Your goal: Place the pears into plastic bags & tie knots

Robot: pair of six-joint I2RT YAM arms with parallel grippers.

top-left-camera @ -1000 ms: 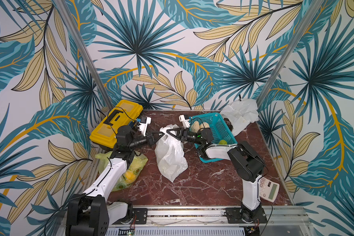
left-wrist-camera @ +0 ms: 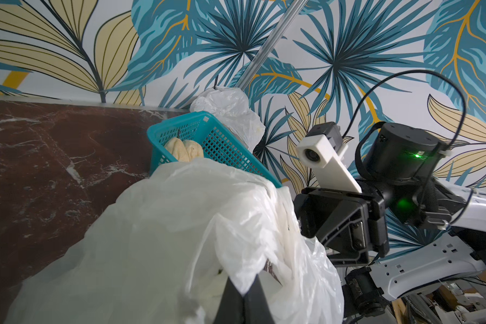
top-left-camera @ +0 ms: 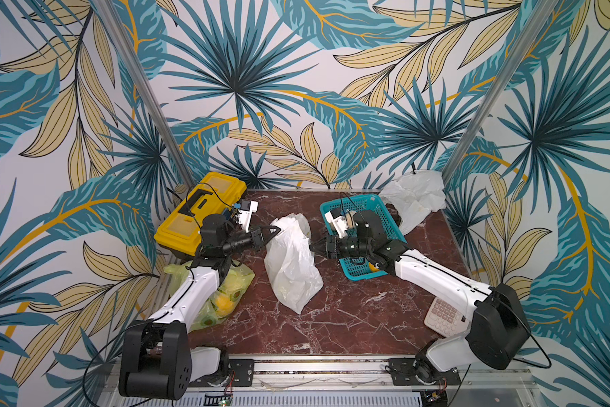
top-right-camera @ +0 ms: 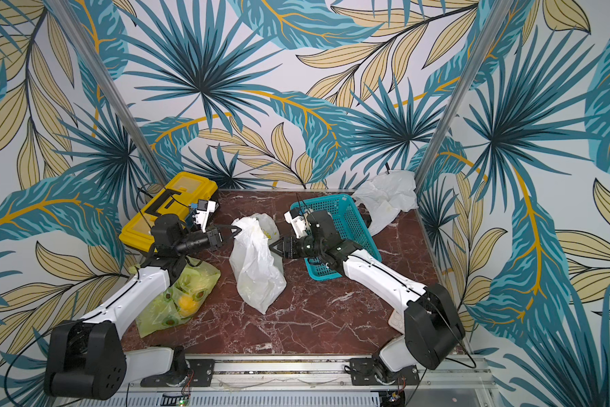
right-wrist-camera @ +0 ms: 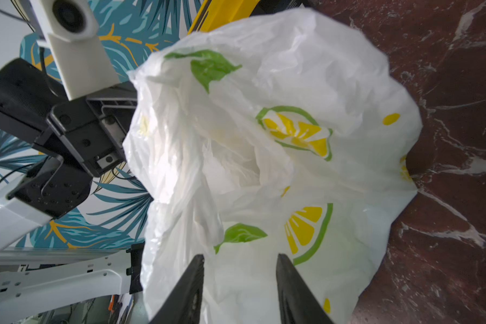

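Note:
A white plastic bag [top-left-camera: 292, 274] with printed fruit slices stands in mid-table, its opening loosely crumpled. My left gripper [top-left-camera: 278, 230] is shut at the bag's upper left edge; in the left wrist view a fold of film runs down to its closed fingertips [left-wrist-camera: 232, 302]. On the bag's right side my right gripper [top-left-camera: 314, 248] is open, with white film in front of its spread fingers [right-wrist-camera: 195, 280]. Two pale pears [left-wrist-camera: 184, 149] lie in the teal basket [left-wrist-camera: 229, 143] behind. Whether anything is inside the bag is hidden.
A yellow toolbox [top-left-camera: 213, 196] stands back left. In front of it lies a yellow-green bag [top-right-camera: 157, 315] of fruit. A second white bag [top-left-camera: 416, 193] is at the back right, and a calculator [top-left-camera: 446, 316] at the front right. Front-centre table is bare.
My right gripper, over the bag's top a second ago, has pulled away to the right and come lower toward the front. The left gripper has barely shifted.

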